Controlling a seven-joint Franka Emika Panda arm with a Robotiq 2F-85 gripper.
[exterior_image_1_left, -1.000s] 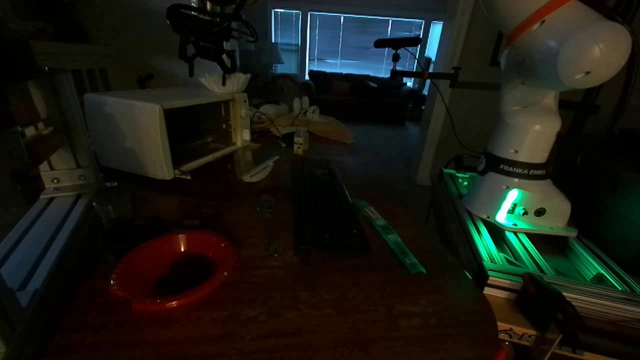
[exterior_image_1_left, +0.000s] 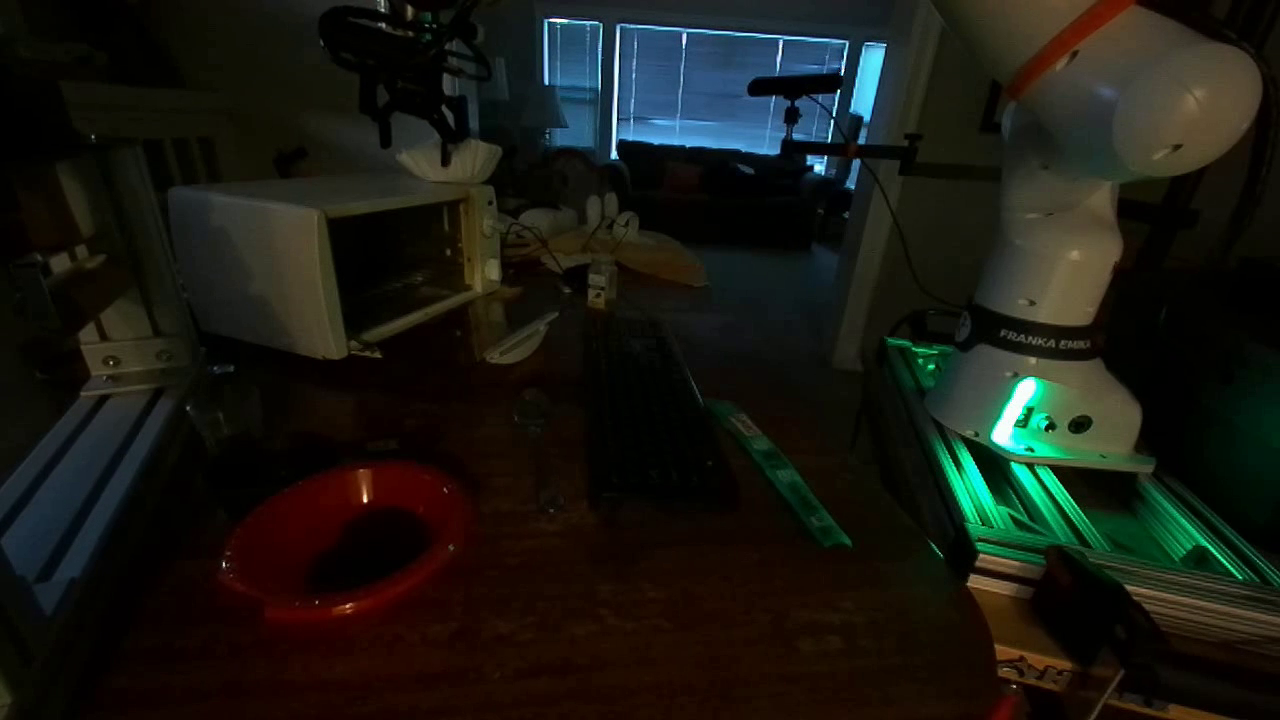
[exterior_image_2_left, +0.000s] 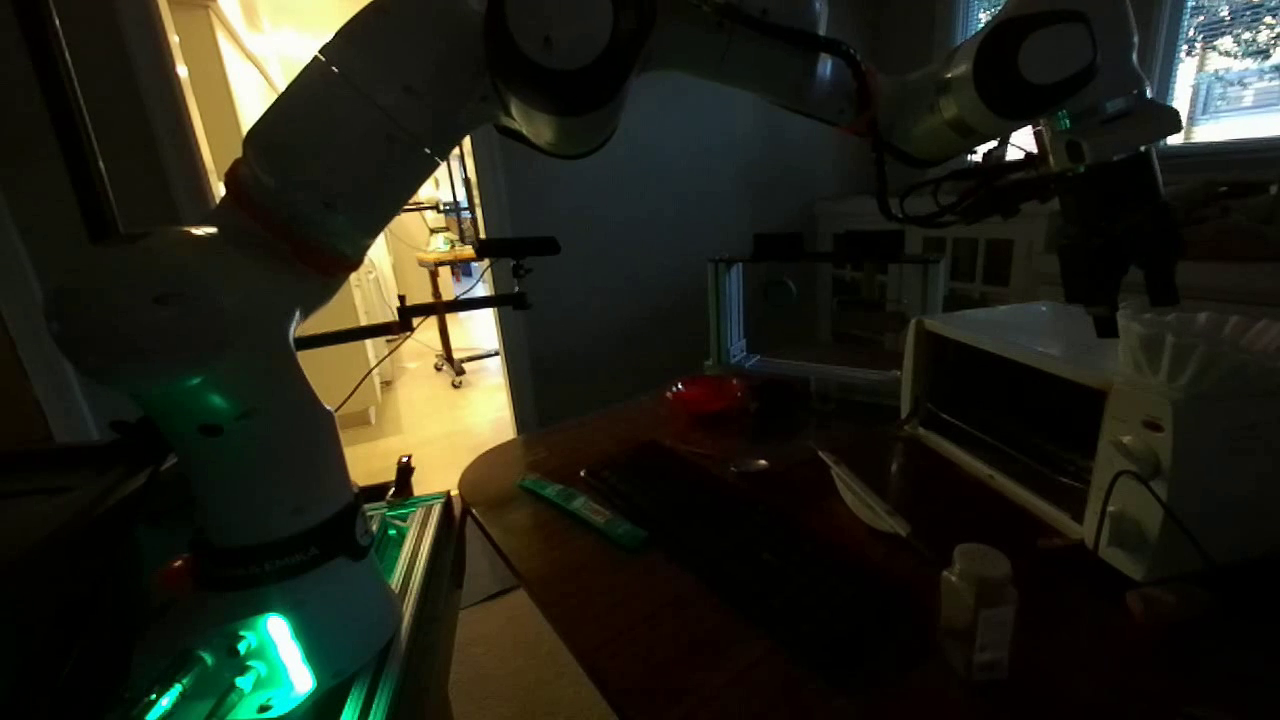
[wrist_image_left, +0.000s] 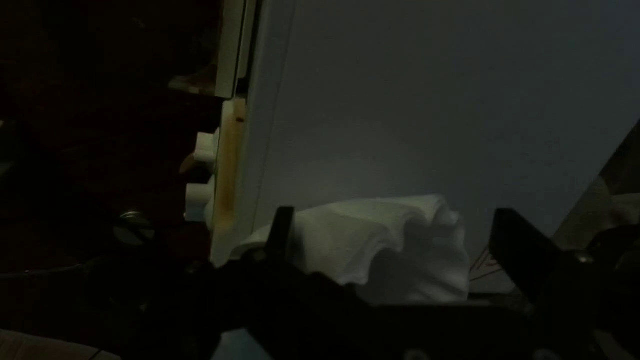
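Note:
A white fluted paper filter (wrist_image_left: 384, 240) rests on top of the white toaster oven (exterior_image_1_left: 252, 252), near the end with the knobs. My gripper stands open above it, with one dark finger to each side of the filter in the wrist view. In exterior view 2 the fingertips of the gripper (exterior_image_2_left: 1134, 314) are close to the rim of the filter (exterior_image_2_left: 1200, 348). Whether they touch it cannot be told in this dim light. The oven's front is open and its inside looks dark.
On the table are a red bowl (exterior_image_1_left: 270, 540), a dark keyboard (exterior_image_1_left: 648, 420), a green packet (exterior_image_1_left: 786, 474), a white plate-like piece (exterior_image_2_left: 864, 492) and a clear jar (exterior_image_2_left: 978, 612).
My gripper has shifted slightly left and a little higher in exterior view 1. The filter appears slightly lower and wider at its left. The other objects stay in place.

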